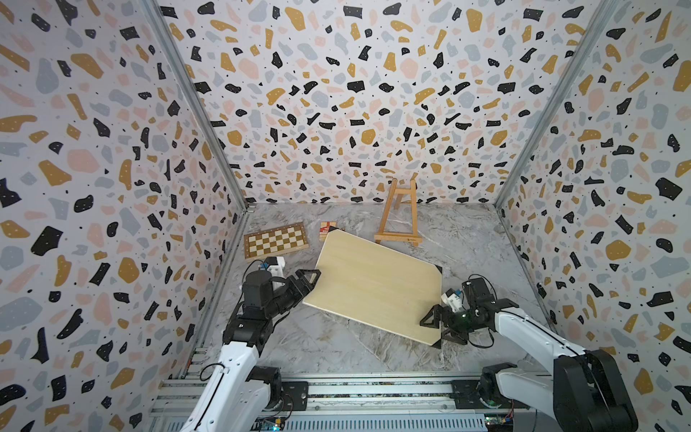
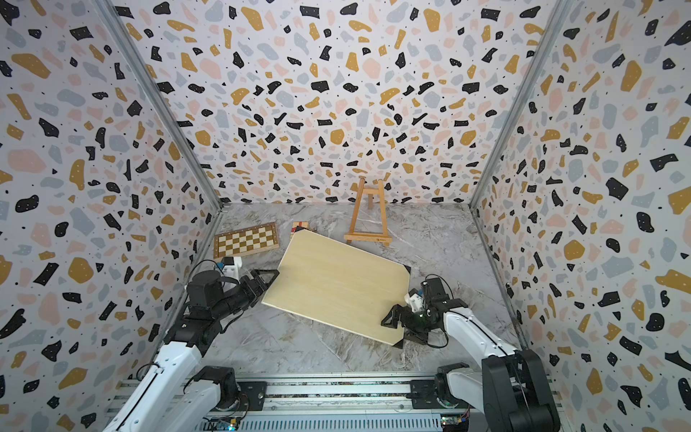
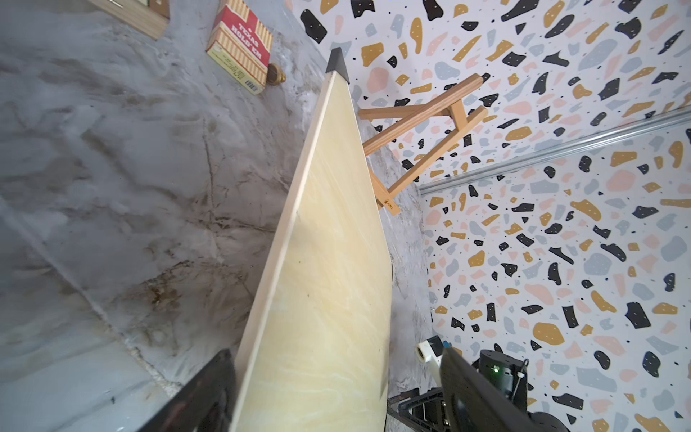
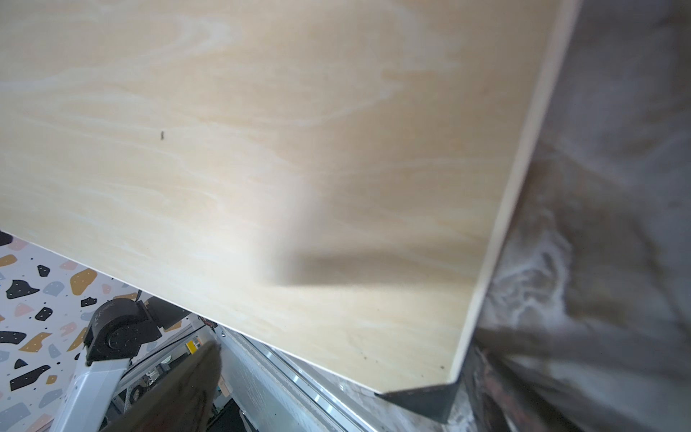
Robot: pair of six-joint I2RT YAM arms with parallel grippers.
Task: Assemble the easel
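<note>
A large pale wooden board [image 1: 374, 284] with dark corner pieces lies slanted across the table's middle. The wooden easel [image 1: 388, 208] stands at the back, right of centre. My left gripper [image 1: 311, 278] is at the board's left edge; in the left wrist view its fingers are apart around that edge, not visibly closed on it. My right gripper [image 1: 430, 316] is over the board's near right corner, its fingers open, with the edge and dark corner piece [image 4: 421, 399] between them in the right wrist view.
A chessboard [image 1: 275, 239] lies at back left, with a Texas Hold'em card box [image 3: 241, 46] and a small round brass-coloured object [image 3: 274, 74] beside it. Free marble table shows at back right and front left. Walls enclose the sides and back.
</note>
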